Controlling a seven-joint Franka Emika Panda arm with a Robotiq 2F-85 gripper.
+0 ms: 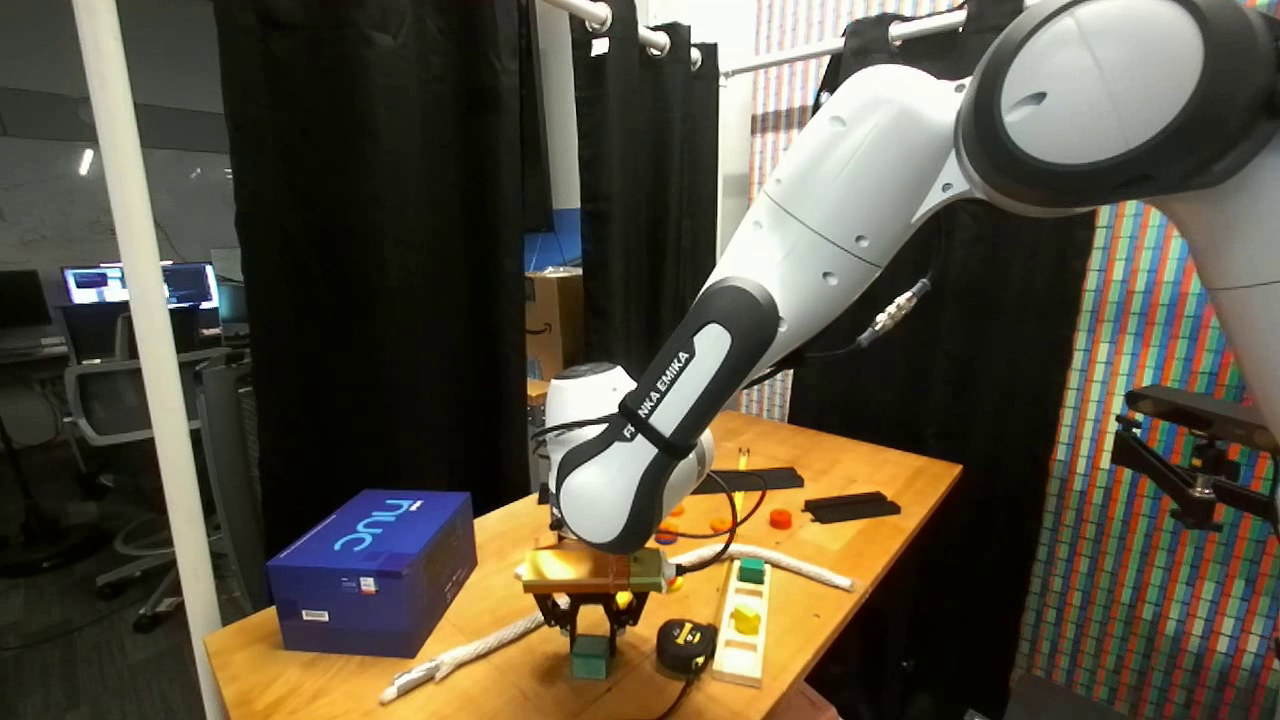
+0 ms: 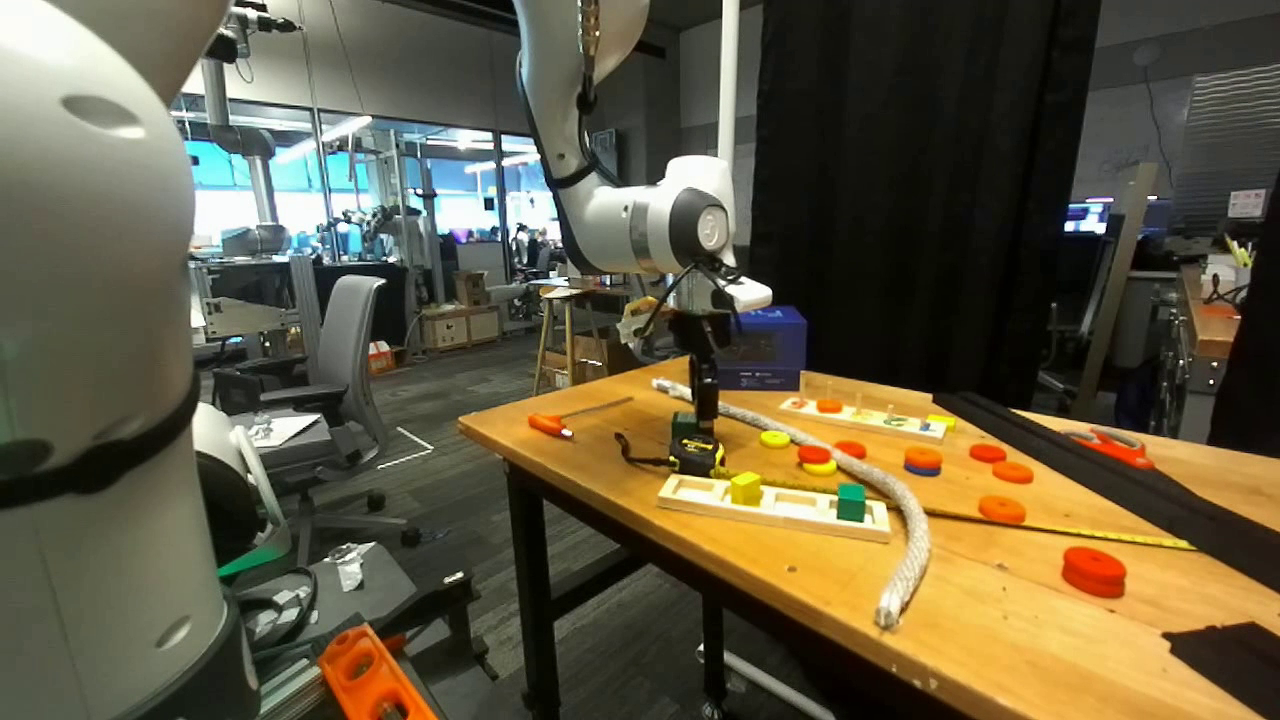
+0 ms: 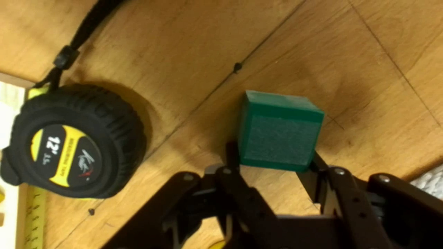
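Observation:
My gripper [image 1: 593,638] is shut on a green block [image 3: 280,139], a small cube gripped between the two fingertips. In the wrist view the block's top face and one side show, its near edge at the fingers. From exterior view 2 the block [image 2: 684,425] is partly hidden behind the tape measure. Whether its underside touches the tabletop is hard to tell. A pale wooden tray [image 2: 816,518] with compartments carries a yellow block [image 2: 746,488] towards one end and a second green block [image 2: 851,502] at the other.
The black and yellow tape measure [image 3: 77,139] sits close beside the gripped block, its strap trailing on the table. White rope [image 1: 492,642] curves behind. A blue box [image 1: 372,576] stands at the left; coloured rings [image 2: 1093,571] and black strips [image 1: 849,506] lie farther along.

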